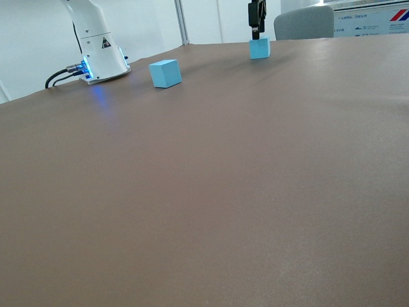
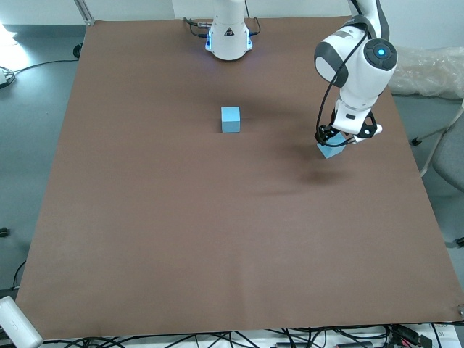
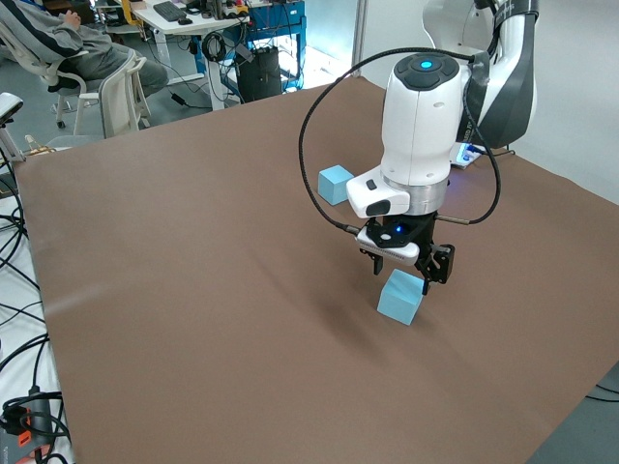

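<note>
Two light blue cubes are on the brown table. One cube [image 2: 230,119] sits near the middle, also visible in the top view [image 1: 165,73]. The other cube [image 3: 400,296] lies toward the table's edge, with my gripper [image 3: 406,267] just above it. In the right view the gripper's two black fingers stand apart over that cube's top, so it is open. In the top view the black fingers are directly over this cube [image 1: 259,48]; whether they touch it is unclear.
A white robot base [image 2: 229,40] with cables stands at the back edge of the table [image 2: 217,232]. A grey chair [image 2: 449,152] is beside the right edge in the left view. Black cables run along the near edge. Most of the tabletop is clear.
</note>
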